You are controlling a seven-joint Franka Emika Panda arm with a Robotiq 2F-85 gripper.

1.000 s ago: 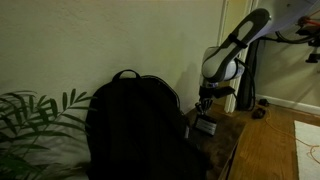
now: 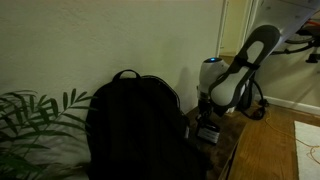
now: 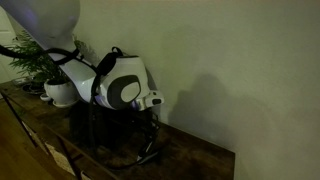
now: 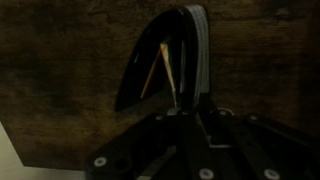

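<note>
A dark, curved holder (image 4: 140,78) lies on the dark wooden surface in the wrist view, with a pale thin stick (image 4: 168,66) and an orange-brown one inside it. Along its right side runs a grey ribbed edge (image 4: 202,50). My gripper is at the near end of the holder, its fingers together; darkness hides whether they touch it. In exterior view 1 the gripper (image 2: 205,112) hangs just above a greyish boxy object (image 2: 208,133). Nothing shows clearly between the fingers.
A black backpack-like item (image 2: 135,125) fills the middle of exterior view 1. A leafy plant (image 2: 40,120) stands at its left. The wall (image 3: 220,75) rises directly behind the dark table (image 3: 200,160), whose right end looks bare.
The arm has come lower and nearer to the exterior view 1 camera, its white wrist section now larger in view. The greyish object has moved a little too.
</note>
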